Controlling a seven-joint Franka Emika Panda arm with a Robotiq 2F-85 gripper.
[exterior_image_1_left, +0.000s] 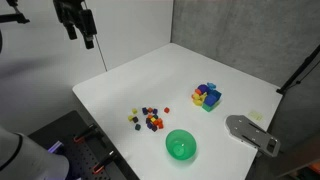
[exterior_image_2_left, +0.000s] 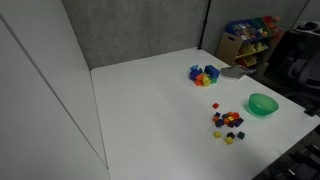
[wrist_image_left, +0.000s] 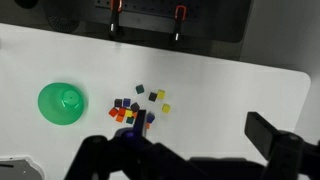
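Note:
High above the table's left side, my gripper (exterior_image_1_left: 80, 41) hangs in exterior view 1, its two fingers apart and nothing between them. Only dark finger parts (wrist_image_left: 265, 135) show low in the wrist view. A green bowl (exterior_image_1_left: 181, 146) stands on the white table (exterior_image_1_left: 150, 85). Small coloured blocks (exterior_image_1_left: 154, 123) lie loosely clustered beside it, red, blue, yellow and dark ones among them. The same bowl (exterior_image_2_left: 262, 105) and blocks (exterior_image_2_left: 228, 121) show at the right in exterior view 2. The gripper is well clear of all of them.
A pile of larger coloured blocks (exterior_image_1_left: 207, 97) sits farther back. Near the table edge lies a grey metal tray-like piece (exterior_image_1_left: 250, 131). Shelves of coloured bins (exterior_image_2_left: 248, 42) stand behind the table. Much of the white surface is bare.

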